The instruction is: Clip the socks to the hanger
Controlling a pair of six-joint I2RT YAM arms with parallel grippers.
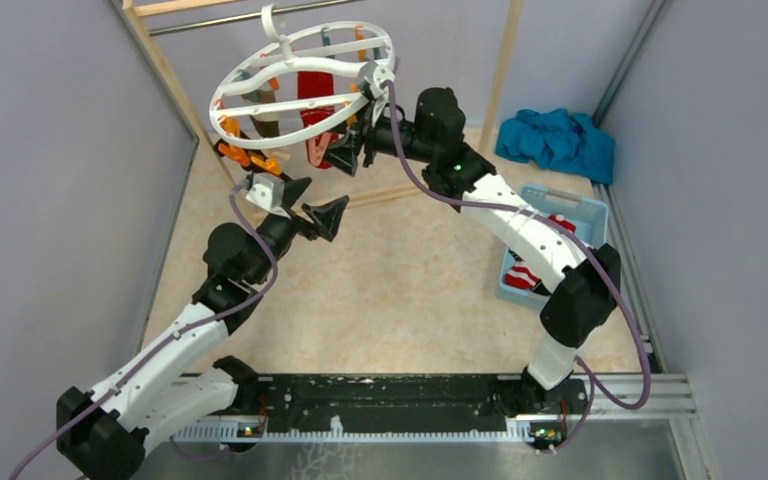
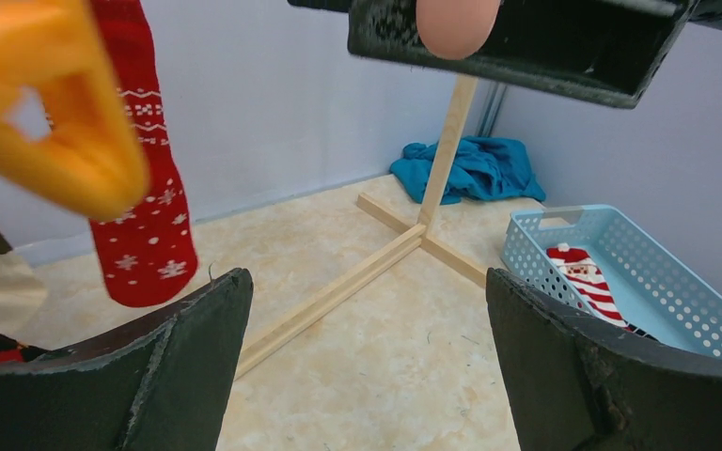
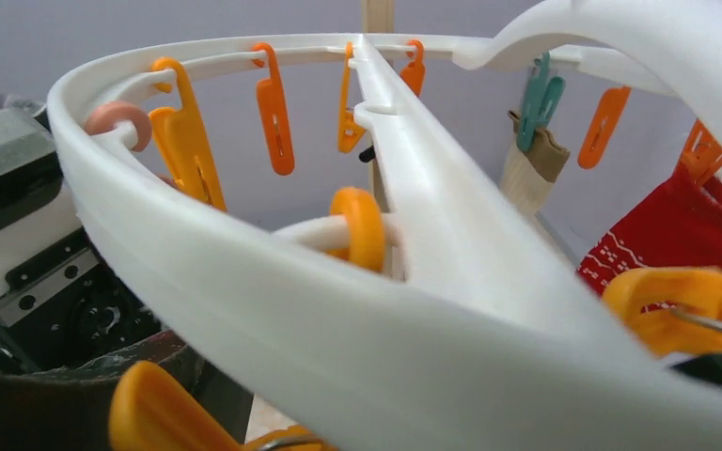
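The white round hanger (image 1: 302, 130) hangs at top centre, with orange, teal and pink clips round it. Socks hang from it: a red patterned one (image 2: 146, 254), a brown-and-cream one, and a dark red-black one low in the left wrist view. My left gripper (image 1: 315, 205) stands open, nothing between its fingers, below and in front of the hanger. My right gripper (image 1: 345, 150) is up against the hanger's right front rim; the white ring (image 3: 244, 301) fills its wrist view, and whether anything is between its fingers is unclear.
A blue basket (image 1: 590, 208) with striped socks stands on the right of the table, a teal cloth (image 1: 555, 140) behind it. A wooden stand (image 2: 376, 258) supports the hanger. The middle of the table (image 1: 400, 300) is clear.
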